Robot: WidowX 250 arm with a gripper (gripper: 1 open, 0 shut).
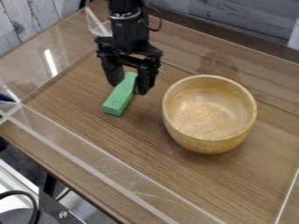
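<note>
My black gripper [128, 72] hangs at the top centre of the camera view, open, its fingers spread over a green oblong object [117, 102] that lies on the wooden surface. The upper end of the green object is partly hidden by the gripper. To the right of both sits a large round tan bowl [209, 114] with nothing visible inside it.
The wooden table [140, 175] is mostly clear in the front and on the right. A clear strip or edge runs along the left side, and black cables [24, 197] lie at the bottom left corner.
</note>
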